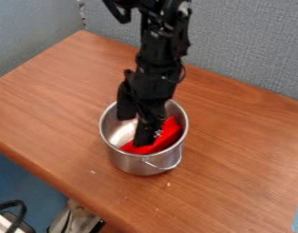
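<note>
A steel pot (128,159) with a wire handle stands on the wooden table. Inside it lies a red object (163,138). My black gripper (137,132) reaches down into the pot from above, over the red object, and partly hides it. The gripper is open; whether its fingertips touch the red object is unclear.
The wooden table (234,155) is clear to the left and right of the pot. Grey padded walls stand behind it. Cables and some equipment lie off the table's near left edge.
</note>
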